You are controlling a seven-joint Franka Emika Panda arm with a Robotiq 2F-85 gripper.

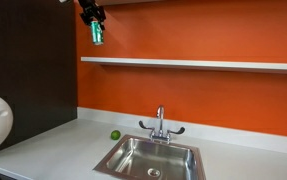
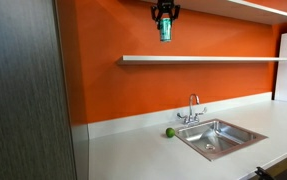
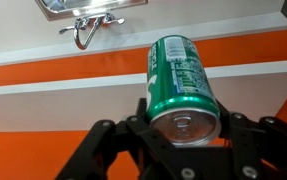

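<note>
High at the upper left of exterior view 1, my gripper point(image 1: 91, 16) is shut on a green can point(image 1: 97, 34), which hangs below it. In exterior view 2 the same can point(image 2: 165, 29) hangs upright from the gripper point(image 2: 165, 12), above the level of the lower shelf. The wrist view shows the can point(image 3: 183, 88) end-on between the black fingers, its silver end nearest the camera. Much of the wall behind is covered by the can there.
A long white shelf point(image 1: 193, 65) runs along the orange wall, with another shelf point(image 2: 233, 9) above it. Below lie the counter point(image 1: 58, 148), a steel sink point(image 1: 129, 160) with a faucet point(image 1: 161, 122), and a green lime point(image 1: 115, 135). A dark panel point(image 1: 28, 65) borders the left.
</note>
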